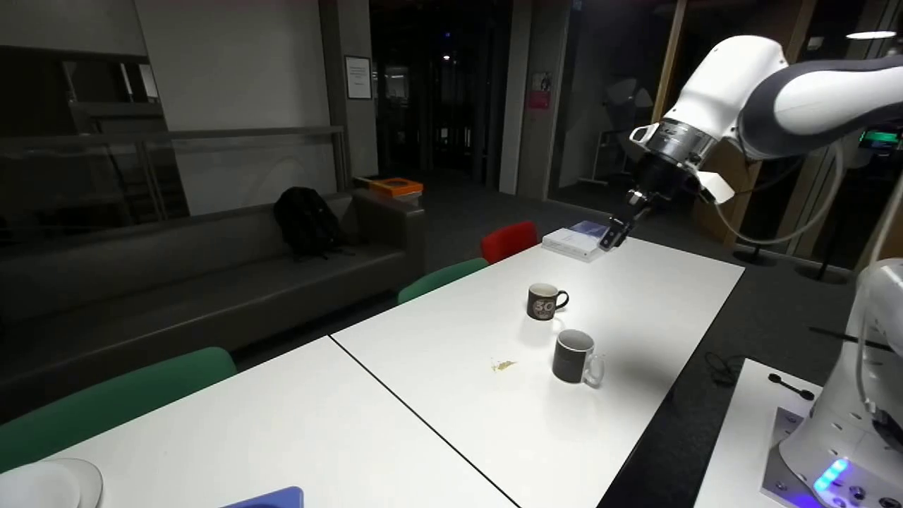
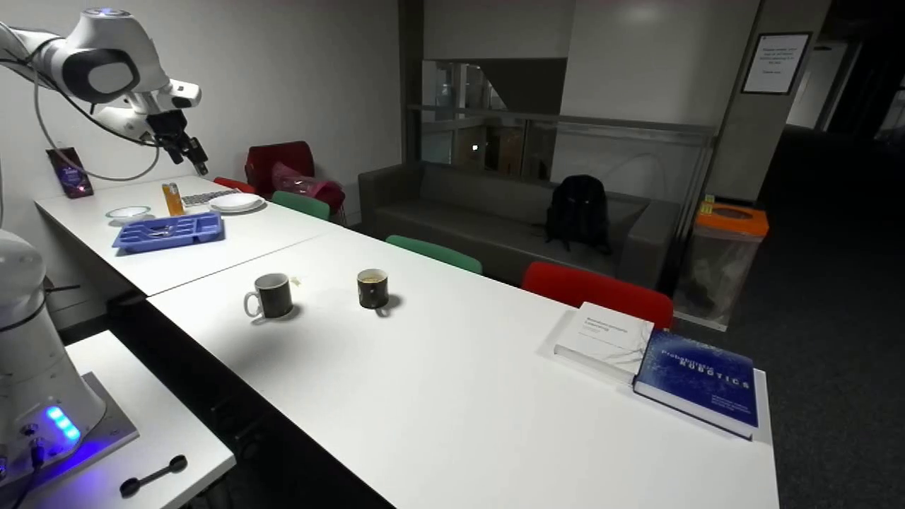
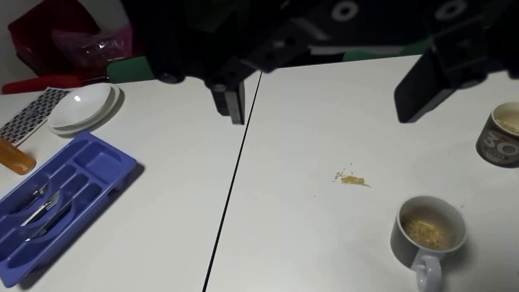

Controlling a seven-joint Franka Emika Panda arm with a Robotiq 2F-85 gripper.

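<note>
My gripper is open high above the table, its two fingers wide apart with nothing between them. A grey mug with a white handle (image 3: 406, 245) stands upright on the table and has yellowish bits inside. Farther right in the wrist view is a dark mug marked 30 (image 3: 498, 143), also upright, with pale contents. Beside the grey mug a small pile of yellowish shreds (image 3: 352, 180) lies on the white tabletop. Both the grey mug (image 1: 569, 360) and the dark mug (image 1: 542, 303) stand well below my gripper (image 1: 614, 236) in exterior view 1.
A blue cutlery tray (image 2: 174, 242) holds some cutlery. Near it are white dishes (image 2: 237, 203), an orange can (image 2: 172, 199) and a bowl (image 2: 129, 212). Two books, one white (image 2: 604, 335) and one blue (image 2: 697, 379), occupy the opposite end. Much of the table between is clear.
</note>
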